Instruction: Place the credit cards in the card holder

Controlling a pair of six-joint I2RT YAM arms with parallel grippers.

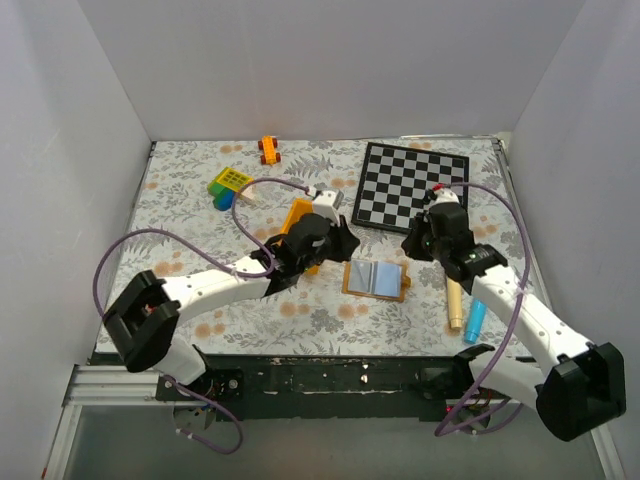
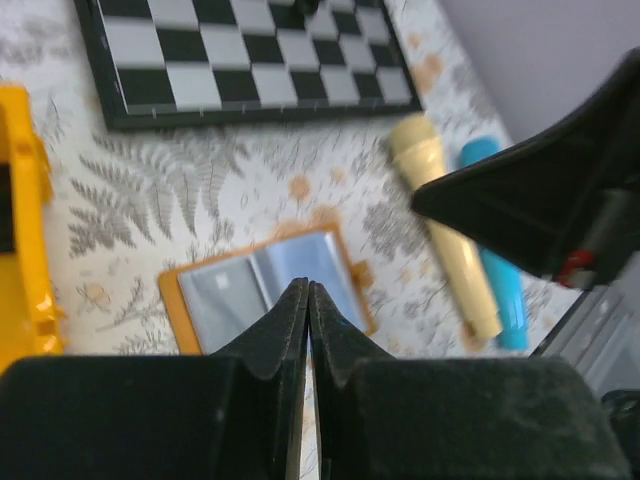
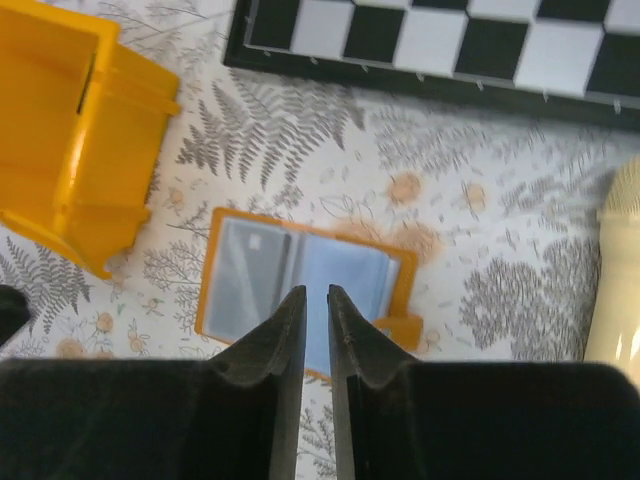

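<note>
The card holder [image 1: 375, 279], an orange-edged tray with grey and light blue cards [image 3: 245, 275] lying in it, sits at the table's centre. My left gripper [image 1: 345, 240] hangs above and left of it, shut with nothing visible between its fingers. My right gripper [image 1: 415, 242] is above and right of the holder, its fingertips [image 3: 342, 310] close together over it in the right wrist view, with nothing seen between them; whether it is fully shut is unclear.
A yellow bin [image 3: 120, 150] lies left of the holder, a checkerboard [image 1: 410, 185] behind it. A tan toy microphone [image 1: 454, 300] and a blue one [image 1: 475, 318] lie at right. Toys stand at back left.
</note>
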